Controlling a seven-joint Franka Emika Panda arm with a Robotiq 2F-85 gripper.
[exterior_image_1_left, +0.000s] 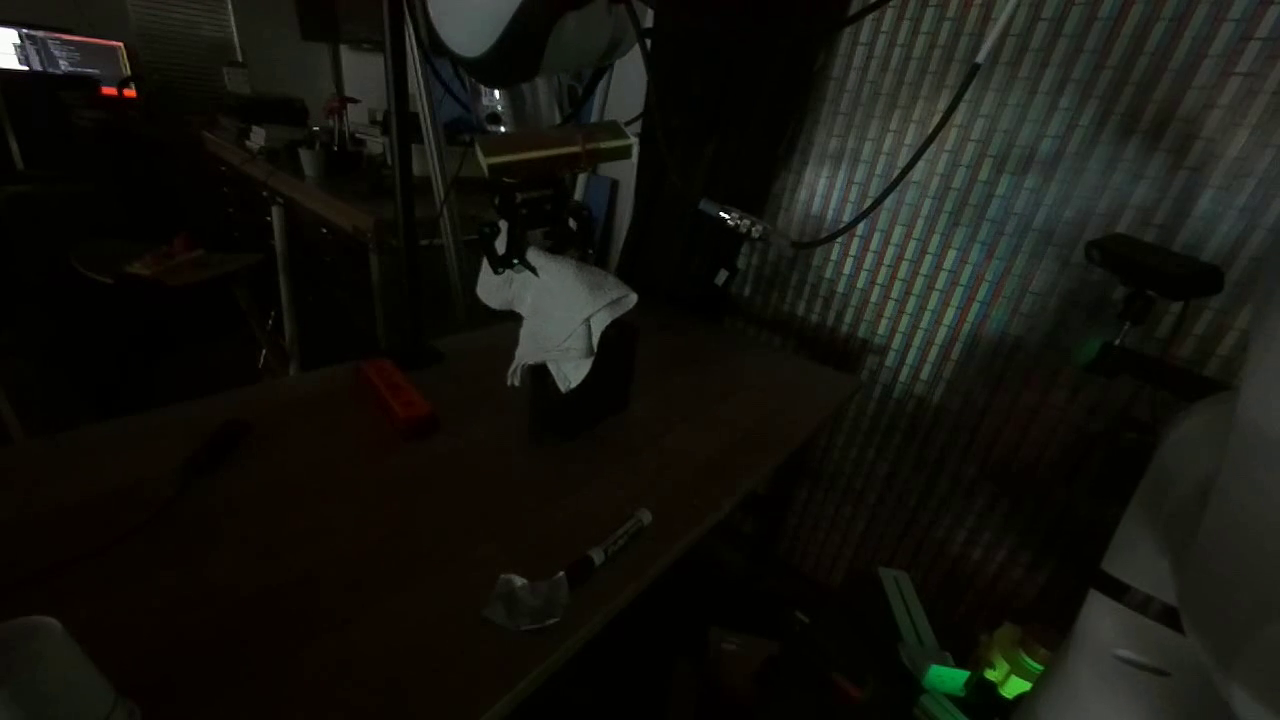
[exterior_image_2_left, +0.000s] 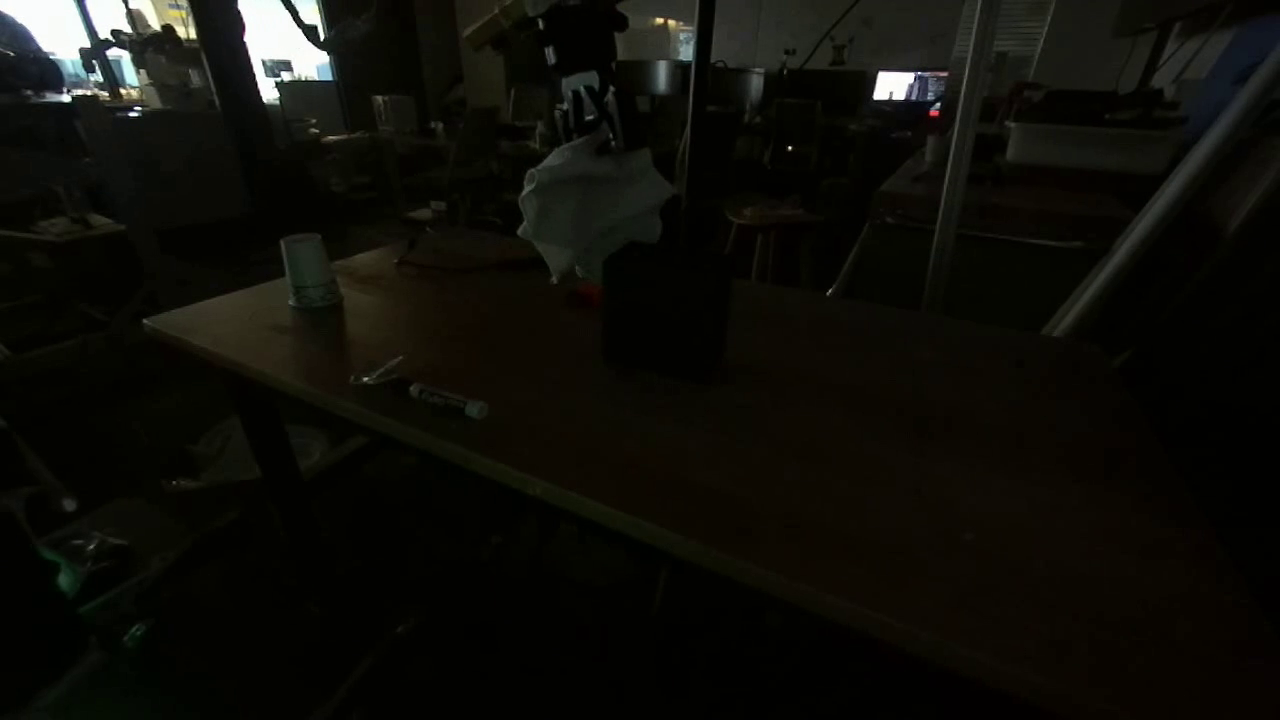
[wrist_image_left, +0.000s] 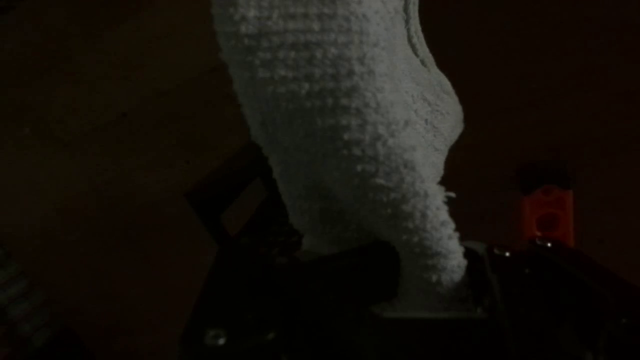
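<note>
A white cloth (exterior_image_1_left: 564, 306) hangs from my gripper (exterior_image_1_left: 518, 262), which is shut on its upper part. Its lower folds dangle freely over a dark box (exterior_image_1_left: 594, 390) in exterior view 1 and partly cover it from sight. Seen from exterior view 2, the cloth (exterior_image_2_left: 590, 210) spreads beneath the gripper (exterior_image_2_left: 590, 130), up and to the left of the dark box (exterior_image_2_left: 667, 310). Whether cloth and box touch, I cannot tell. The wrist view has the terry cloth (wrist_image_left: 342, 114) running up out of the dark fingers.
A marker (exterior_image_2_left: 446, 401) and a crumpled clear wrapper (exterior_image_1_left: 525, 600) lie near the table's edge. An orange-red block (exterior_image_1_left: 396, 398) lies left of the box. A white cup (exterior_image_2_left: 310, 271) stands at the far end.
</note>
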